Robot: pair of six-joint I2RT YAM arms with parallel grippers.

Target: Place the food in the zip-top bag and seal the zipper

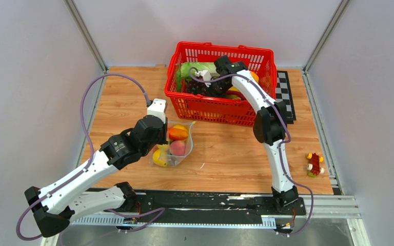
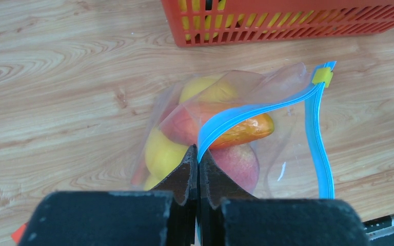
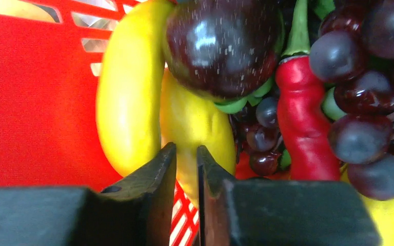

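Observation:
A clear zip top bag (image 2: 287, 154) holding several fruits, among them a peach (image 1: 178, 148) and an orange oblong fruit (image 1: 177, 134), lies on the table with its blue zipper (image 2: 318, 148) partly open. My left gripper is shut on the bag's zipper edge. In the red basket (image 1: 217, 115), my right gripper is part open, low over a yellow oval fruit (image 3: 205, 128) beside a yellow long fruit (image 3: 128, 92). A dark round fruit (image 3: 220, 46), red pepper (image 3: 305, 123) and grapes (image 3: 364, 138) lie around it; whether it touches any is unclear.
A checkered board (image 1: 283, 87) lies right of the basket. A small toy vehicle (image 1: 315, 165) sits at the right edge. The table's middle, front of the basket, is clear.

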